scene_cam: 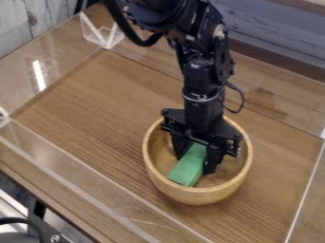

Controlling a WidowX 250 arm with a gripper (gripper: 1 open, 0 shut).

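Note:
A tan round bowl (191, 193) stands on the wooden table right of centre. Inside it lies a green object (188, 166). The black arm comes down from the top, and my gripper (199, 146) is lowered into the bowl, shut on the upper end of the green object. The fingertips are dark and partly hard to make out.
The wooden table (83, 109) is clear to the left and at the right. A small clear plastic piece (105, 28) is at the top left. A pale wall or ledge runs along the back.

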